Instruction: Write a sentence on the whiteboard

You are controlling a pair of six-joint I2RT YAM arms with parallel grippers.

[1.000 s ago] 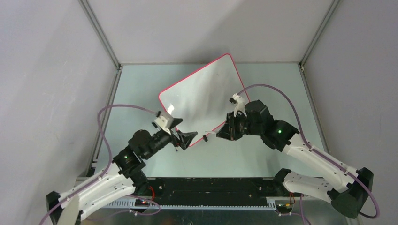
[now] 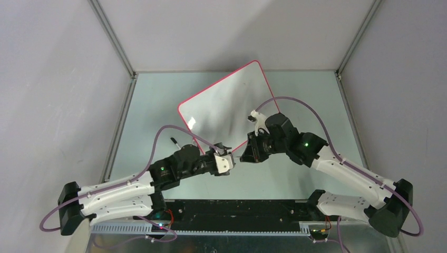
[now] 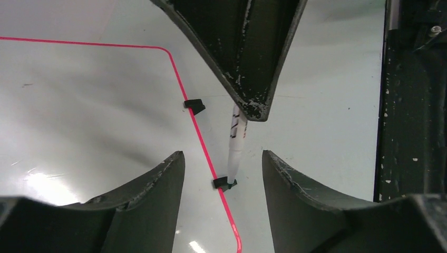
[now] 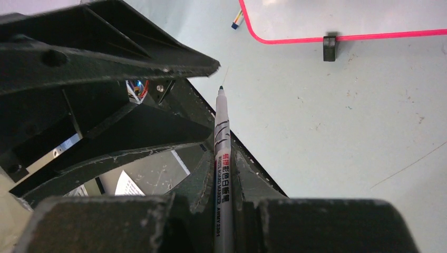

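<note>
The red-edged whiteboard (image 2: 226, 100) lies tilted on the table. My right gripper holds a white marker (image 4: 222, 205) between its fingers, its dark tip pointing into the gap between my left gripper's open fingers. In the left wrist view the marker (image 3: 236, 142) hangs below the dark right-hand fingers, and my left gripper's fingers (image 3: 137, 200) stand open just beneath it, one on either side, with nothing visibly held. The two grippers meet in front of the board's lower edge.
Black clips (image 4: 329, 48) sit on the board's edge. A pen (image 2: 175, 143) lies left of the board. The table's dark front edge (image 2: 237, 211) runs below both arms; side and back walls enclose the workspace.
My left gripper has swung right and turned toward the marker in the right gripper. The right gripper has shifted slightly left and down in the top view.
</note>
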